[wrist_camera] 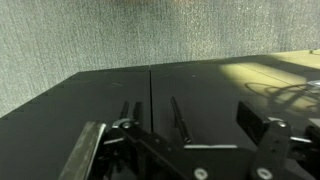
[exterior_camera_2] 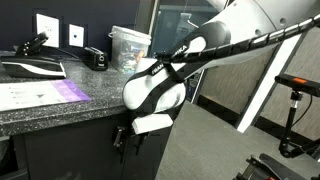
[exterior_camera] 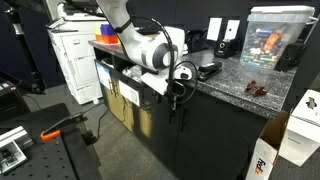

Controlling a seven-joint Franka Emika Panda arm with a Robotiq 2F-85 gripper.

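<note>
My gripper [exterior_camera: 168, 88] hangs in front of the black cabinet [exterior_camera: 215, 128], below the countertop's front edge. In exterior view 2, the gripper's side of the arm is near two dark upright door handles, though contact is hard to judge. The wrist view faces the black doors, with a thin vertical seam [wrist_camera: 151, 95] between them. Either side of that seam stands a slim black handle, the left handle [wrist_camera: 125, 110] and the right handle [wrist_camera: 179, 119]. Along the bottom of that view the gripper's fingers are wide apart, with nothing visible held between them.
On the speckled countertop [exterior_camera: 235, 84] stand a clear lidded tub [exterior_camera: 270, 38] and a small dark red item [exterior_camera: 257, 88]. White boxes [exterior_camera: 303, 130] are at the right of the cabinet. Grey floor [exterior_camera: 125, 155] lies clear in front.
</note>
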